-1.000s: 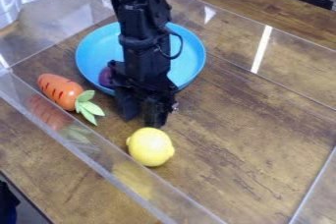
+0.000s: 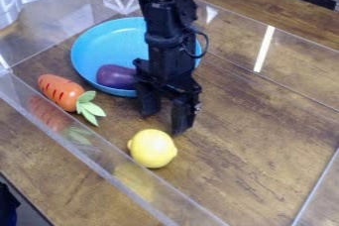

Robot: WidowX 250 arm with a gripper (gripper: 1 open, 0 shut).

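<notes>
My gripper (image 2: 167, 113) hangs low over the table in the middle of the view, open, its black fingers just behind a yellow lemon (image 2: 151, 149). Behind it a blue bowl (image 2: 101, 38) holds a purple eggplant (image 2: 115, 76), partly covered by the arm. An orange carrot (image 2: 59, 90) with pale green leaves lies to the left of the gripper. Whether anything is between the fingers is hard to see.
The wooden table (image 2: 252, 131) is bare to the right. A clear plastic wall runs along the lower left, and other clear edges show at the back and right.
My gripper has shifted slightly to the right, so more of the eggplant in the bowl shows. The lemon and carrot look unmoved.
</notes>
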